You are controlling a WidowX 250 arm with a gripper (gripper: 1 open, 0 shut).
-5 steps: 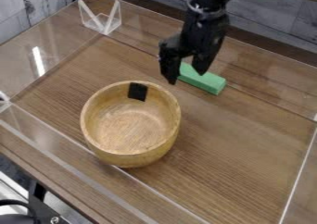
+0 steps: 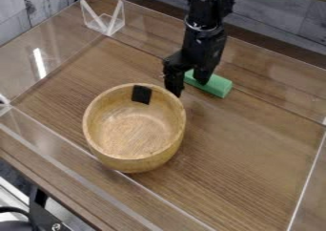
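Note:
My gripper (image 2: pixel 192 78) is open, its dark fingers pointing down over the back-middle of the wooden table, at the left end of a green block (image 2: pixel 212 85). One finger reaches down just left of the block; whether it touches is unclear. In front and to the left sits a round tan wooden bowl (image 2: pixel 135 149), with a small black square inside its back rim.
A clear V-shaped stand (image 2: pixel 105 17) lies at the back left. The table (image 2: pixel 254 168) is clear to the right of the bowl.
My gripper has come forward and down from higher at the back to beside the green block. The bowl, black square and green block look unmoved.

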